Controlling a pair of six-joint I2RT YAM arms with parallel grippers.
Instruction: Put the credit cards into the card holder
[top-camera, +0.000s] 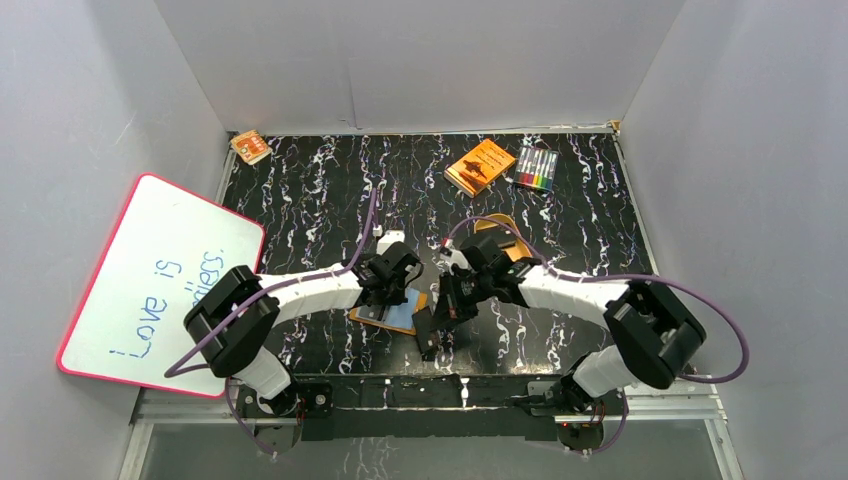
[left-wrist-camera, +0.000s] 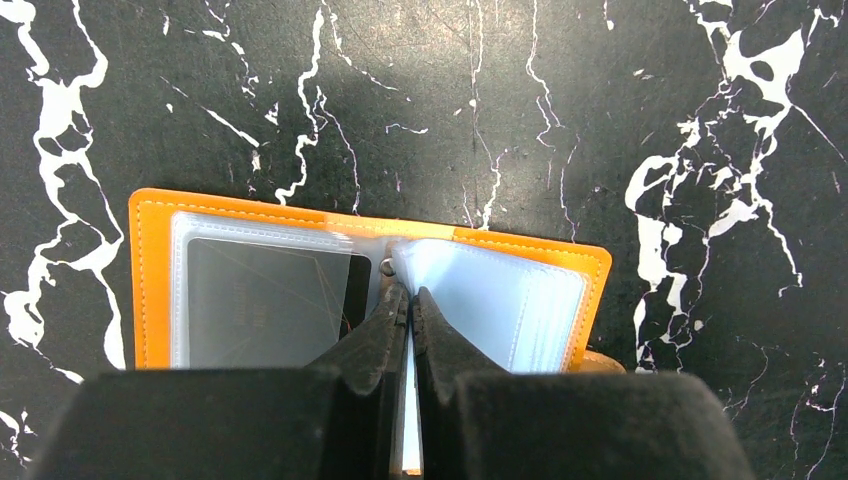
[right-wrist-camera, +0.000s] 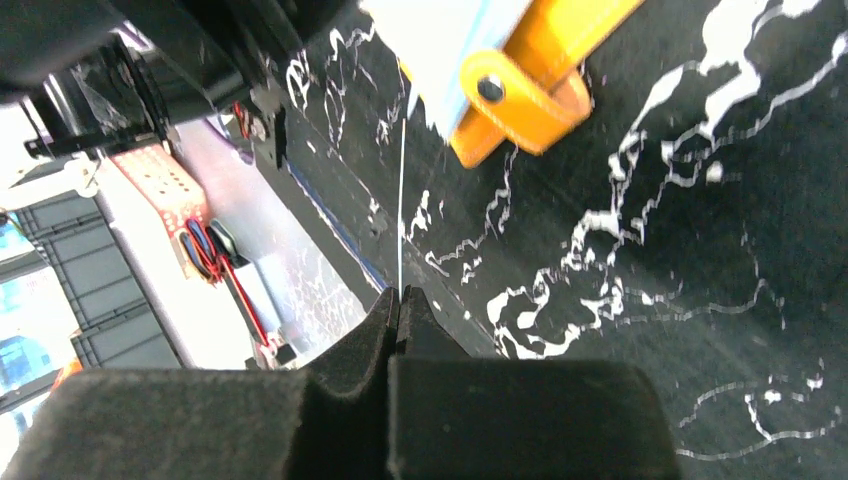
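Observation:
The orange card holder (left-wrist-camera: 150, 280) lies open on the table, with clear and pale blue sleeves; a dark card (left-wrist-camera: 270, 300) fills its left sleeve. At the middle fold my left gripper is shut, its tips pinching the edge of the blue sleeve (left-wrist-camera: 520, 295). A dark card (top-camera: 427, 333) stands beside the holder's right edge, with my right gripper shut on it. Edge-on in the right wrist view, that card (right-wrist-camera: 402, 210) shows as a thin line pointing towards the holder's clasp strap (right-wrist-camera: 530, 105). Whether card and holder touch, I cannot tell.
Behind the right arm sits an orange-edged box (top-camera: 497, 220) with something dark inside. An orange book (top-camera: 480, 166) and a marker set (top-camera: 536, 168) lie at the back. A whiteboard (top-camera: 165, 285) leans at left. The table's middle back is clear.

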